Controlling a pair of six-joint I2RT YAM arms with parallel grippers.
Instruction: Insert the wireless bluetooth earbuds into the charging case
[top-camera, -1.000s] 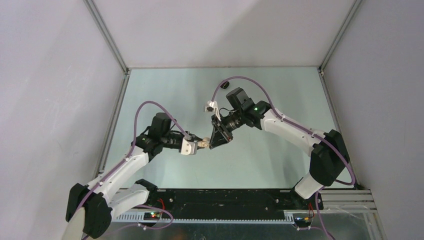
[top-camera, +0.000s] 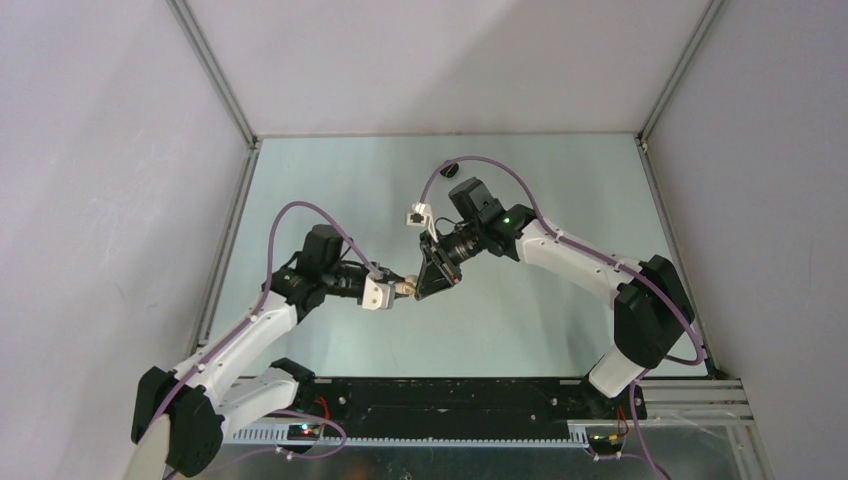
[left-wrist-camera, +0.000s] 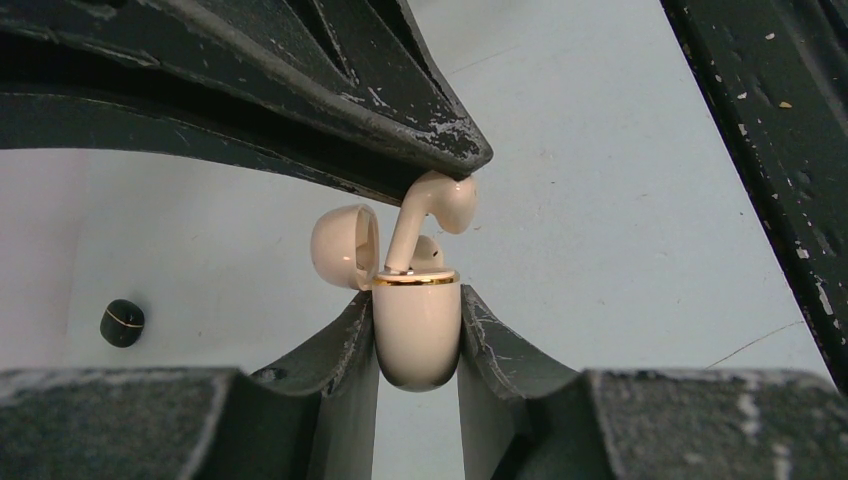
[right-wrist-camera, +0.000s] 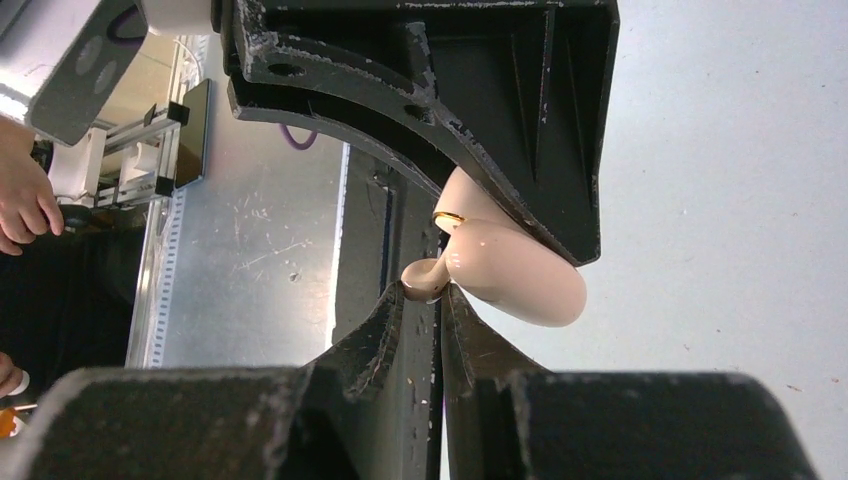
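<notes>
The cream charging case (left-wrist-camera: 416, 335), gold-rimmed, is held upright in my left gripper (top-camera: 398, 288), its lid (left-wrist-camera: 340, 245) open. An earbud (left-wrist-camera: 420, 210) stands at the case's mouth, its stem down. My right gripper (top-camera: 428, 290) is shut on the earbud's head (right-wrist-camera: 420, 280), directly over the case. In the left wrist view the right gripper's black body hides part of the earbud's top. Whether the stem is seated in its slot I cannot tell.
A small black round object (top-camera: 449, 169) lies at the back of the pale tabletop (top-camera: 350, 180). The tabletop around both arms is otherwise clear. A person's hand shows beyond the front edge in the right wrist view.
My right arm has shifted very slightly left and toward the front in the top view. The left arm looks unchanged.
</notes>
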